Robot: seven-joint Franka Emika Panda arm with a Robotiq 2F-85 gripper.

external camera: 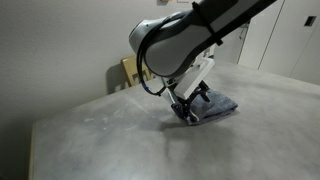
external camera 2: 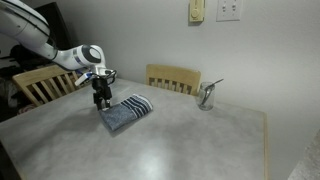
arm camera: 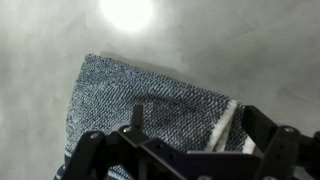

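A folded dark grey-blue cloth with white stripes [external camera 2: 123, 114] lies on the grey table [external camera 2: 190, 150]. Seen from the wrist, the cloth [arm camera: 150, 95] spreads below the fingers, its white stripes near the lower right finger. My gripper is open over it, the black fingers wide apart, and nothing is pinched between them. In exterior view 2 the gripper [external camera 2: 102, 103] is low at the cloth's left end. From exterior view 1 the gripper [external camera: 193, 108] covers part of the cloth [external camera: 215, 106]; whether the fingertips touch it, I cannot tell.
A clear cup [external camera 2: 206, 100] with a utensil in it stands at the table's back. Wooden chairs [external camera 2: 172, 79] line the far edge. The table's middle and right are bare.
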